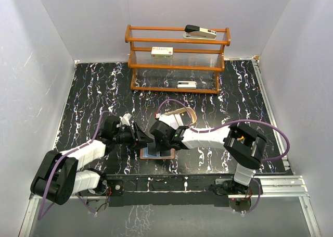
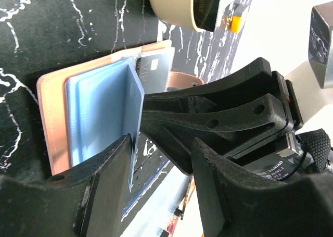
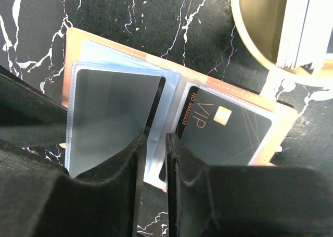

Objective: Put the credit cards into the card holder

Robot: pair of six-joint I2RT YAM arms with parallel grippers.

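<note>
The card holder (image 1: 149, 157) lies spread on the table, peach-coloured outside with blue clear sleeves. In the right wrist view a black VIP card (image 3: 225, 126) rests in its right side. On the left, a clear sleeve page (image 3: 112, 120) looks dark, with a black strip; whether a card is inside I cannot tell. The left wrist view has this page (image 2: 134, 99) standing up, near one finger of my open left gripper. My right gripper is over the holder's middle, its fingertips slightly apart, their tips close to the raised page.
Behind the holder stands a round-ended tan container (image 1: 190, 113) with white cards (image 1: 173, 121) at it. A wooden shelf (image 1: 177, 67) at the back carries a stapler (image 1: 200, 32) and small boxes. The table's left and right sides are mostly clear.
</note>
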